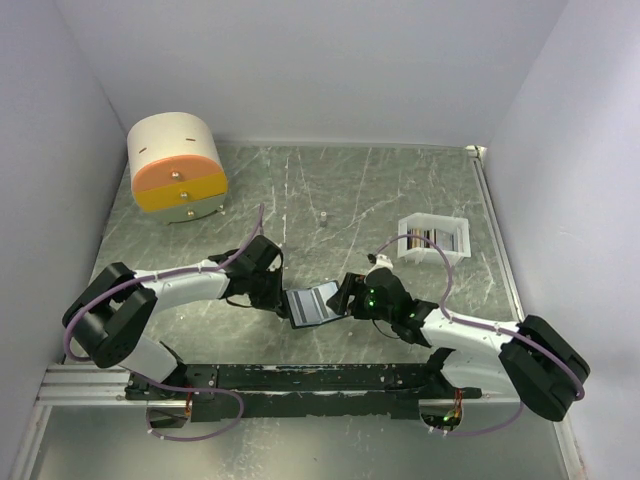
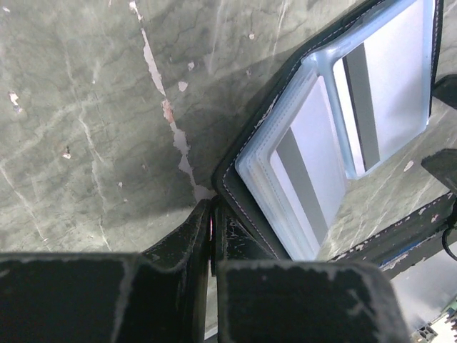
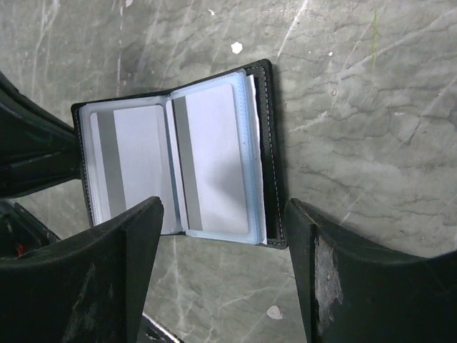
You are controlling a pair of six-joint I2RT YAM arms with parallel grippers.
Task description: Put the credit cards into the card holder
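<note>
The card holder lies spread open on the table between my two arms, black outside with clear sleeves and white inserts. At its left edge my left gripper is shut on the black cover. My right gripper stands open over the other half; one of its fingers overlaps the sleeve and the other is beside the black edge. Nothing shows held between them. Thin coloured card edges stand in a row inside the white basket at the right.
A small drawer cabinet with orange, yellow and green fronts stands at the back left. A small pale object sits mid-table. Bare marble lies behind the holder, and a dark rail runs along the front.
</note>
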